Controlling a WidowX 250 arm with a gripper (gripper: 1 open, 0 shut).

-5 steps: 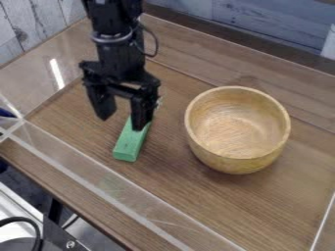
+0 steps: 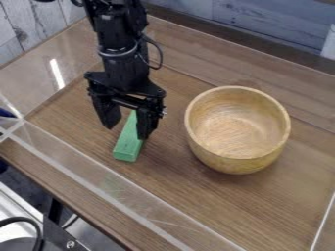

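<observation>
My black gripper hangs over a flat green block lying on the wooden table, its fingers reaching down at the block's upper end and partly hiding it. I cannot tell whether the fingers touch the block or whether they are open or shut. A round wooden bowl stands just to the right of the block.
The wooden table is clear at the front and at the back right. Its left edge runs near dark cables. A white object stands at the top right edge.
Since about a second ago my gripper has come slightly forward and down over the green block. The block and bowl look unmoved.
</observation>
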